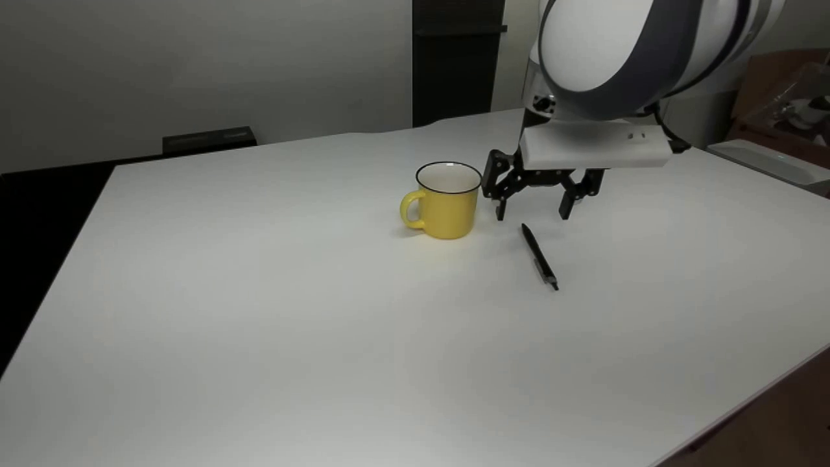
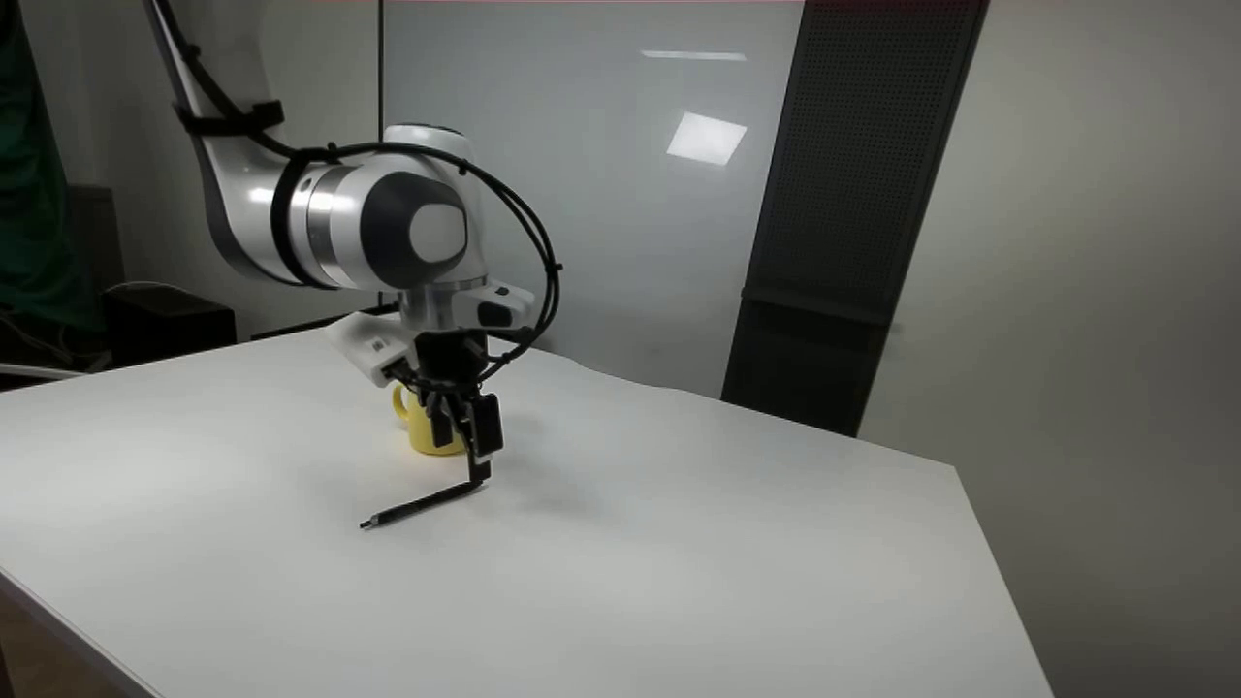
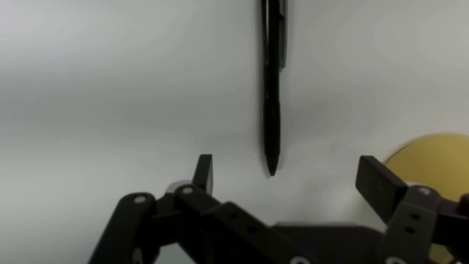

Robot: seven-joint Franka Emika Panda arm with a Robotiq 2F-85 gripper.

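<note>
A black pen [image 1: 539, 257] lies flat on the white table, its tip toward my gripper [image 1: 533, 215]. The fingers are open, with nothing between them. In the wrist view the pen [image 3: 271, 88] runs lengthwise from the top edge, and its tip ends between the lines of my two fingers, closer to the left one. A yellow mug [image 1: 449, 210] with a dark rim stands upright beside the gripper, handle facing away from it. The right finger [image 3: 380, 189] overlaps the mug [image 3: 433, 160] in the wrist view. From the second exterior view, the arm partly hides the mug [image 2: 426, 432].
The white table [image 1: 233, 311] is bare to the left of the mug and in front of the pen. A wall with a dark panel [image 1: 457, 62] rises behind the far edge. The mug is the only close obstacle.
</note>
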